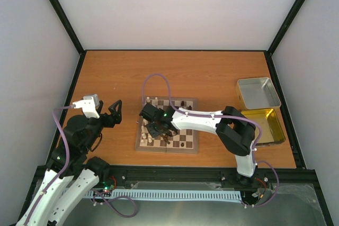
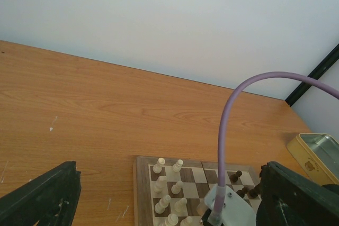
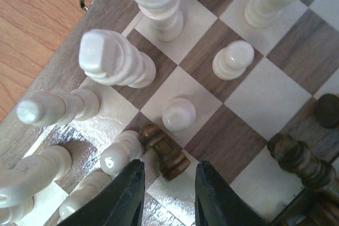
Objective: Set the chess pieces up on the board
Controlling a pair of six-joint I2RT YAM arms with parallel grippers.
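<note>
The chessboard (image 1: pixel 180 147) lies mid-table, with white pieces (image 2: pixel 163 205) upright on its left side. In the right wrist view a brown piece (image 3: pixel 167 154) lies tipped among the white pieces, just beyond my right gripper's fingertips (image 3: pixel 168 175); another brown piece (image 3: pixel 299 162) is at the right. The fingers stand somewhat apart; whether they grip anything is hidden. My left gripper (image 1: pixel 115 110) hangs open left of the board, with nothing between its fingers.
A silver tray (image 1: pixel 259 93) and a gold tray (image 1: pixel 270 128) sit at the right. The table behind and left of the board is clear. The right arm crosses over the board.
</note>
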